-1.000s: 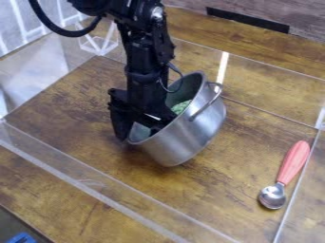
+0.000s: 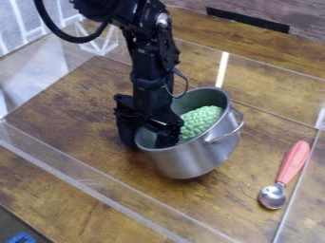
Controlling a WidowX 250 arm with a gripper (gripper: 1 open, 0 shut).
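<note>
My black gripper [image 2: 146, 125] reaches down into the left side of a steel pot [image 2: 200, 157], overlapping its rim; whether its fingers are open or shut on anything is hidden. A green bumpy object [image 2: 200, 120] lies inside the pot, toward its right side. The pot has a wire handle on the right and stands slightly tilted on the wooden table [image 2: 70, 171].
An ice cream scoop with a pink handle [image 2: 294, 163] lies at the right. A blue object [image 2: 19, 237] shows at the bottom left corner. The table is clear left of the pot and behind it to the right.
The pot has swung lower and more upright, its near side now further toward the front and right, showing more of the green object. The gripper has shifted slightly with it.
</note>
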